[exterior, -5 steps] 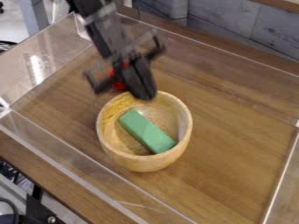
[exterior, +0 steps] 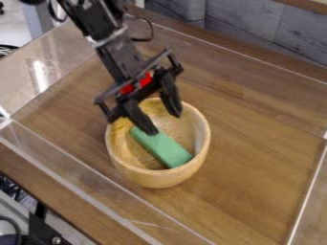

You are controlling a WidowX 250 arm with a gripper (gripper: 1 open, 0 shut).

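Observation:
A round wooden bowl [exterior: 185,167] sits on the wooden table with a green block [exterior: 163,145] lying inside it. My dark gripper [exterior: 138,119] reaches down from the upper left over the bowl's back left part, its fingers low, above or at the block's upper end. Whether they touch it I cannot tell. On the gripper two small red parts show.
The table [exterior: 255,124] is clear to the right of the bowl. A grey wooden wall [exterior: 243,24] stands at the back. Cables lie off the table at the lower left.
My gripper has moved down toward the block in the bowl. The bowl and block look unmoved.

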